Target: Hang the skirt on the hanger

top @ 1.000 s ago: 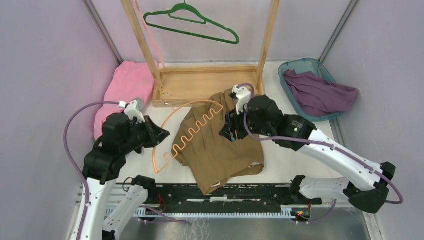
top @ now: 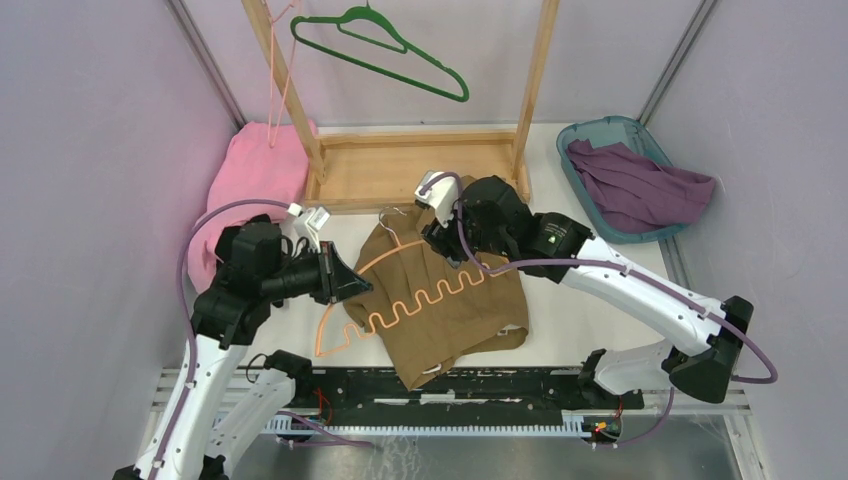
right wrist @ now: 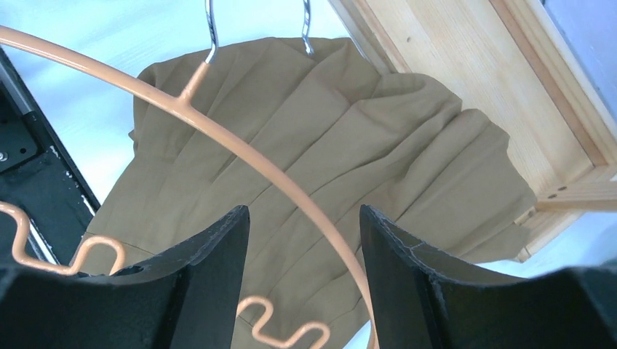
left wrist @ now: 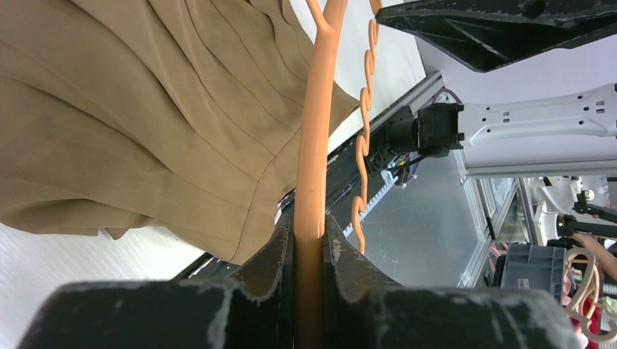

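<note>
The brown skirt [top: 430, 330] lies spread on the white table beneath both arms. An orange hanger with a wavy lower bar is held in the air by my left gripper, shut on it; its metal hook [right wrist: 212, 29] shows in the right wrist view. My right gripper is open at the hanger's other half, with the orange top bar [right wrist: 276, 174] appearing between or just beyond its fingers.
A wooden rack [top: 400, 150] at the back carries a green hanger [top: 400, 70] and a pink one. Pink cloth [top: 250, 170] lies left. A teal basket [top: 600, 225] with purple cloth stands right.
My left gripper has moved right with the orange hanger, whose hook now sits further right over the skirt. My right gripper has moved left and up toward the hanger.
</note>
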